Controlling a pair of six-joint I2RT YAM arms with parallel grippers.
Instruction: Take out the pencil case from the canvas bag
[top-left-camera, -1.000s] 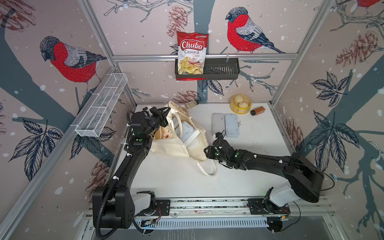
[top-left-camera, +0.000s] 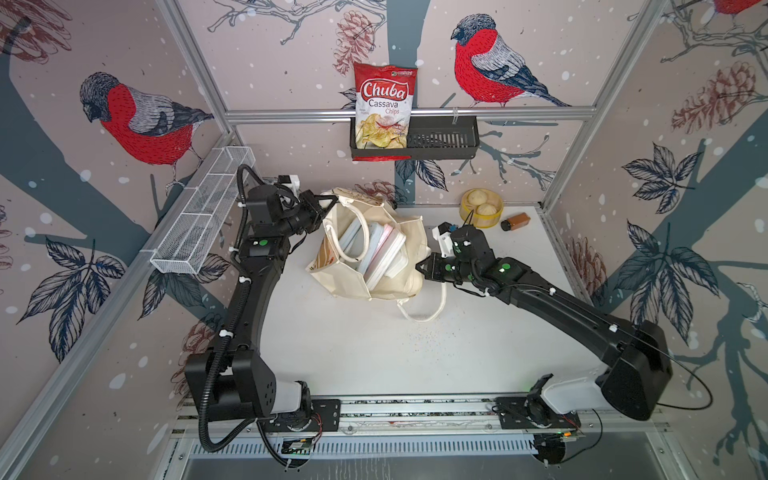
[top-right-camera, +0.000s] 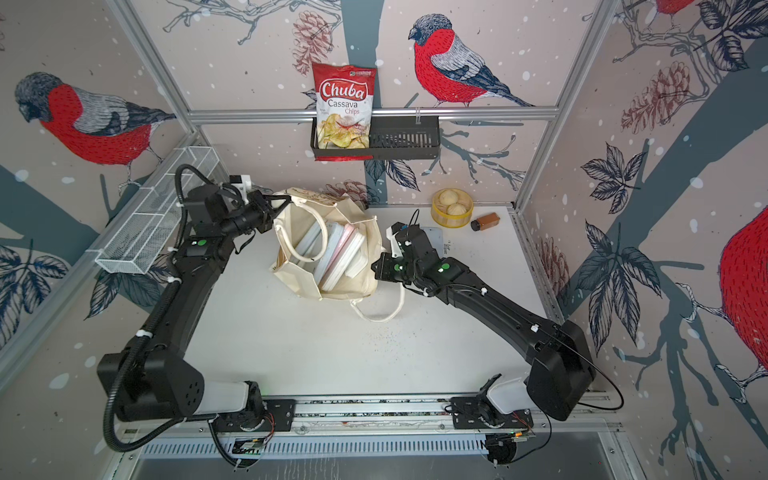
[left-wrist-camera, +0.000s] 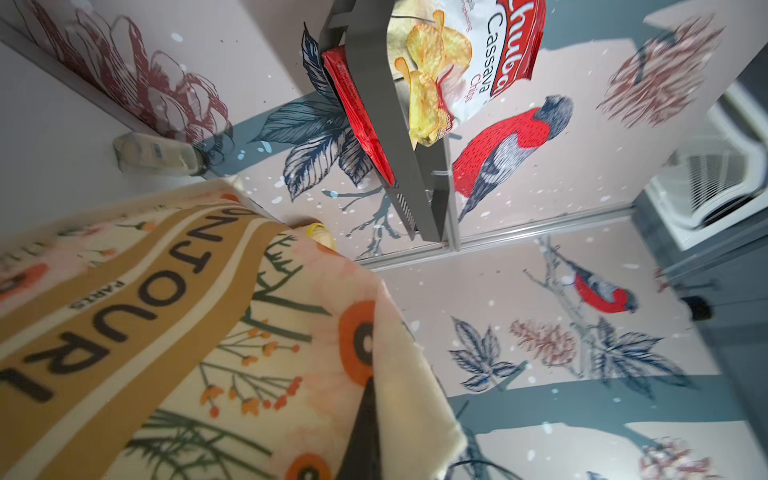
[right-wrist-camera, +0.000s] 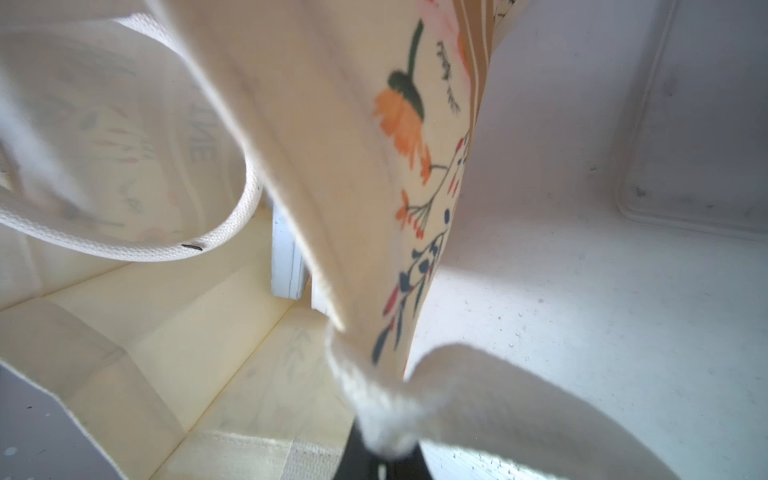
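Both grippers are shut at the rims of the cream canvas bag (top-left-camera: 344, 281), which hangs open between them. My left gripper (top-left-camera: 326, 200) is at its upper left edge by a handle; the floral side fills much of the left wrist view, hiding the fingertips. My right gripper (top-left-camera: 424, 268) is at the right edge, with a white strap (right-wrist-camera: 520, 408) across its fingers in the right wrist view. Inside the bag, several flat pale cases (top-right-camera: 336, 256), blue, pink and white, lean together. Which one is the pencil case I cannot tell.
A yellow steamer of buns (top-left-camera: 480, 206) and a brown item (top-left-camera: 516, 221) stand at the back right, near flat cases partly behind the right arm. A shelf with chips (top-left-camera: 382, 112) hangs on the back wall, a wire basket (top-left-camera: 200, 216) at left. The front table is clear.
Both grippers have moved up and toward the back, raising and tilting the bag, so more of the cases inside shows.
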